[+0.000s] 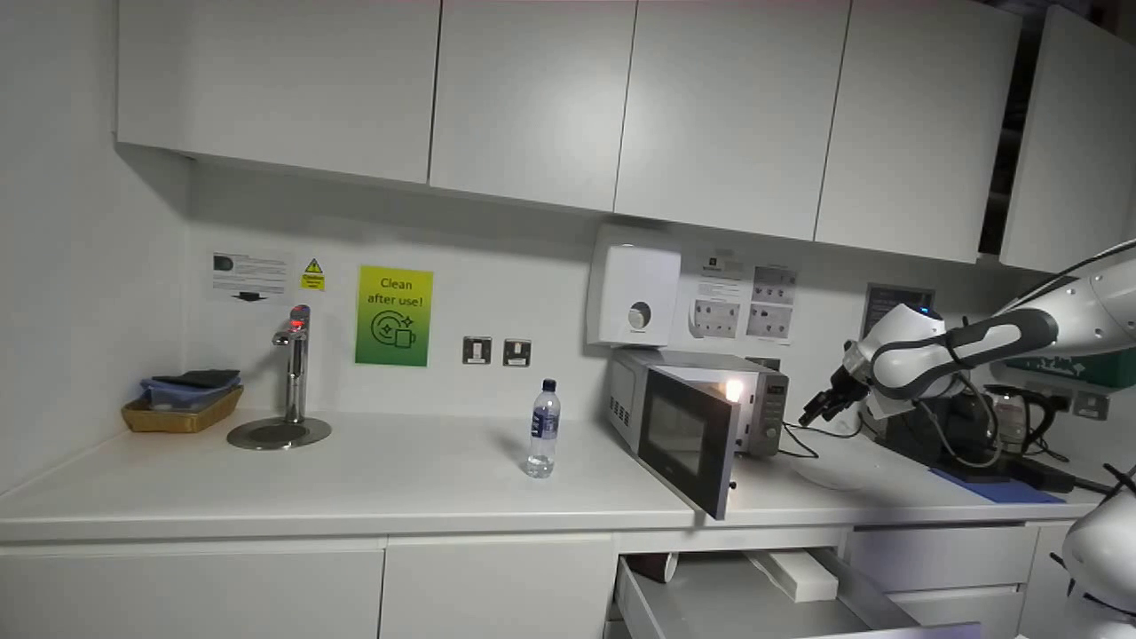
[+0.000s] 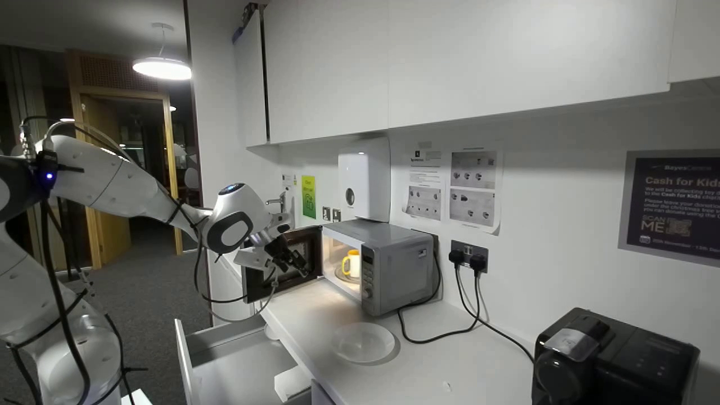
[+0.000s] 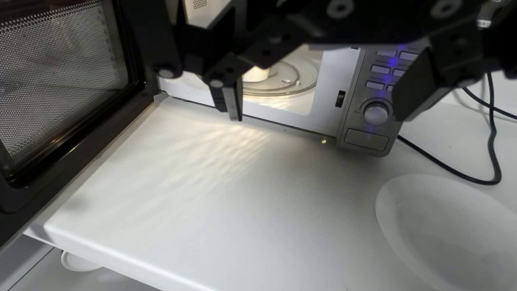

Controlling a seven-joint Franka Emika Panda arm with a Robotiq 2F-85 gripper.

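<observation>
My gripper is open, its two black fingers wide apart and empty, held above the counter in front of the microwave [image 2: 398,263]. The microwave door [image 1: 687,437] stands open and the inside is lit. A yellow and white mug [image 2: 352,263] rests on the glass turntable inside; in the wrist view only the mug's pale lower part [image 3: 255,74] shows, the rest hidden behind the gripper. On the counter to the right of the gripper lies a whitish, shallow plate or bowl [image 3: 446,233].
Below the counter a drawer [image 1: 703,607] is pulled out, holding a white box [image 1: 799,575] and a cup [image 1: 655,566]. A water bottle [image 1: 543,429] stands left of the microwave. Black cables [image 2: 439,341] trail beside it, and a black coffee machine [image 2: 614,358] sits further right.
</observation>
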